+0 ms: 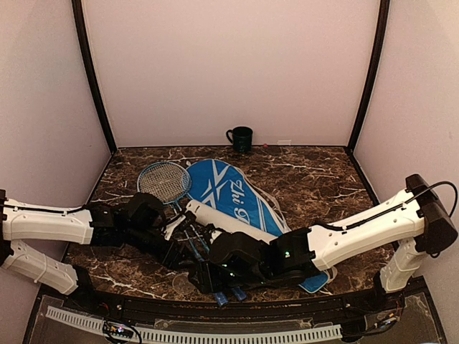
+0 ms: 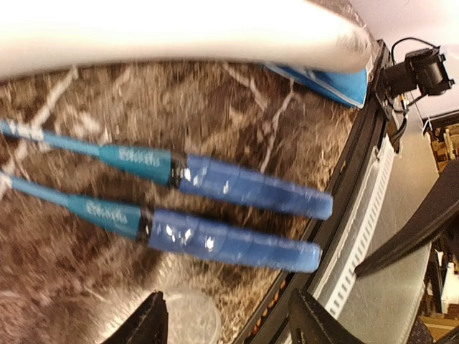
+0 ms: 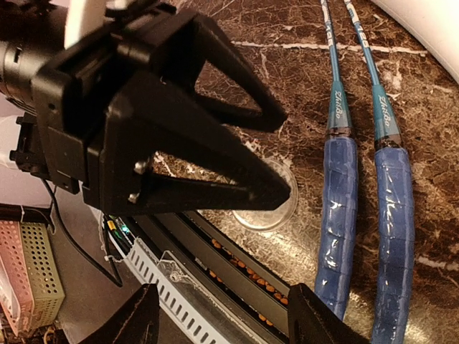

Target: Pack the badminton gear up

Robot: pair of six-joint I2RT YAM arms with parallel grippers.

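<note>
A clear round lid (image 1: 184, 284) lies flat at the front, left of two blue racket handles (image 3: 394, 236). My left gripper is open above the table near the lid, with nothing between its fingers. My right gripper is also open and empty, over the handles and close to the left one. The rackets' strung head (image 1: 164, 182) lies at the back left. Beside it lies the blue and white racket bag (image 1: 222, 183), its lower part hidden by my right arm. A white tube (image 1: 233, 219) lies across the bag's edge.
A dark mug (image 1: 242, 138) stands at the back. The black front rail (image 1: 158, 302) and a white slotted strip (image 1: 251, 335) border the table's front. Bare tabletop (image 1: 315, 175) shows at the back right. The two grippers are close together.
</note>
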